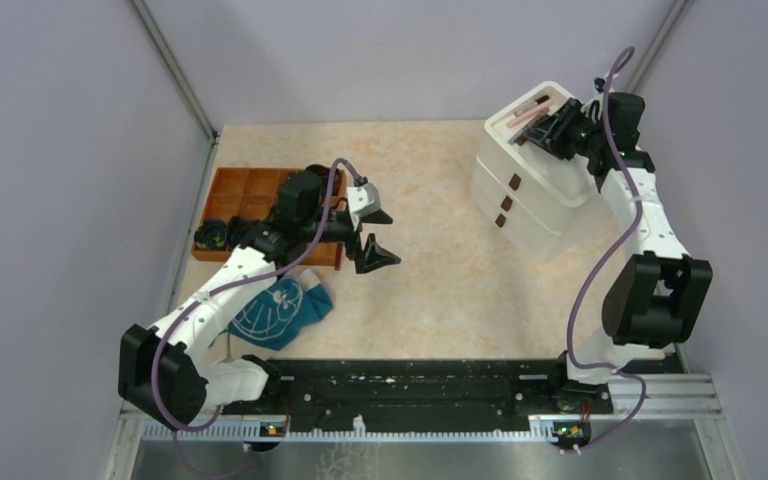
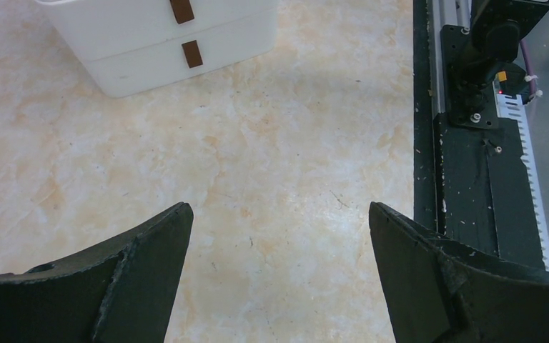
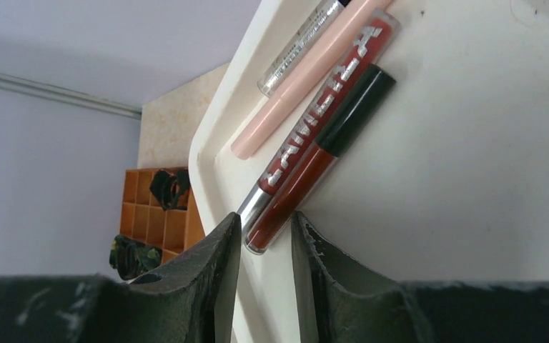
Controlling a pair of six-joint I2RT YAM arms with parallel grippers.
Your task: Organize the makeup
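Note:
In the white tray (image 1: 570, 178) atop the stacked white boxes, slim makeup tubes lie side by side at the upper left: a dark red gloss with black cap (image 3: 304, 171), a patterned red tube (image 3: 317, 110), a pink tube (image 3: 275, 107) and a clear one (image 3: 293, 51). My right gripper is part open at the lower end of the dark red gloss, its fingertips close around that end; contact is unclear. My left gripper (image 1: 384, 237) stands open and empty above the table, near the orange organizer (image 1: 245, 188).
Black items sit in and at the organizer. A blue cloth (image 1: 280, 310) lies at the front left. The middle of the table (image 1: 430, 300) is clear. The tray's raised rim (image 3: 207, 136) borders the tubes.

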